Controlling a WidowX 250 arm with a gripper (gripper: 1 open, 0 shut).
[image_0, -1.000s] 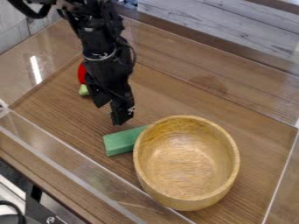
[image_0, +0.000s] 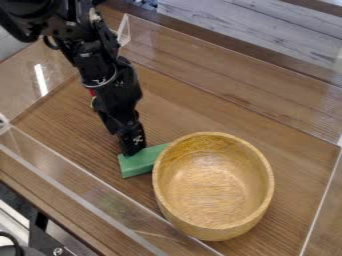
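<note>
My black gripper (image_0: 130, 136) points down just above a green block (image_0: 140, 162) on the wooden table, its fingers open at or very near the block's top. The block lies against the left side of a large yellow bowl (image_0: 214, 185), which is empty and partly covers the view of its right end.
A small red object (image_0: 90, 92) is mostly hidden behind the arm at the left. The back and right of the wooden table (image_0: 254, 90) are clear. Cables and dark parts sit at the lower left edge.
The gripper has moved down toward the green block and slightly left. The red object behind the arm is now more hidden. The block and bowl have not moved.
</note>
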